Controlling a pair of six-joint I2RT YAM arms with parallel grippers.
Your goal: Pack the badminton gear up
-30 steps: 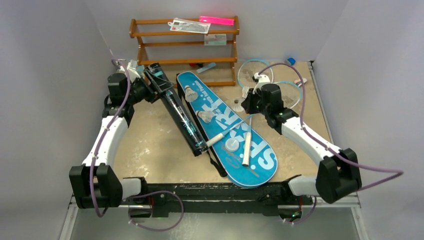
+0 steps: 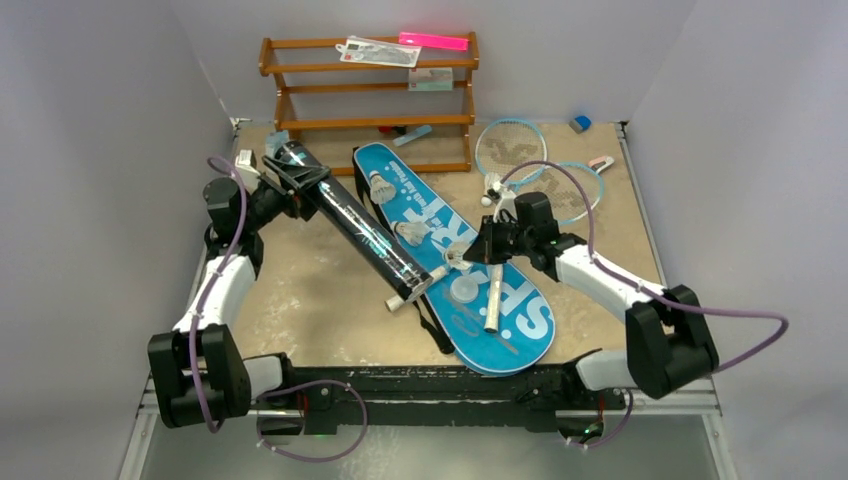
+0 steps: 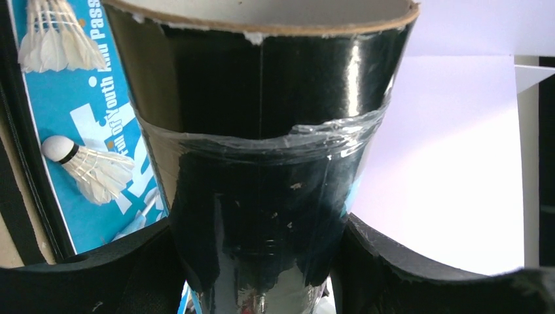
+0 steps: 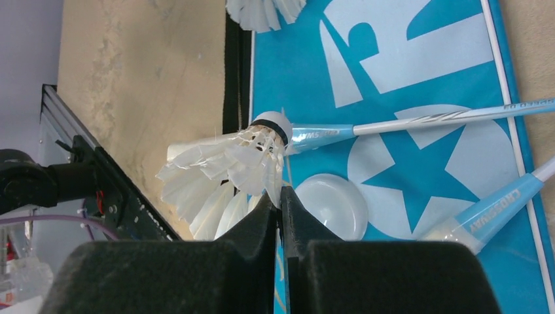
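My left gripper is closed around the upper part of the black shuttlecock tube, which slants down over the bag's left edge; its open rim faces the left wrist camera. Thin tips of my right gripper are shut on the feathers of a shuttlecock, its cork pointing away from the camera. Two more shuttlecocks, an upper one and a middle one, lie on the blue racket bag. A round white lid sits on the bag near the tube's lower end.
Two rackets lie across the bag, with handles on it and heads at the back right. Beside them rests another shuttlecock. A wooden rack stands at the back. Floor left of the tube is clear.
My right gripper has come left and forward over the bag, bringing the shuttlecock near the tube's lower end. The tube's upper end has shifted left with my left gripper, and its lower end slightly right.
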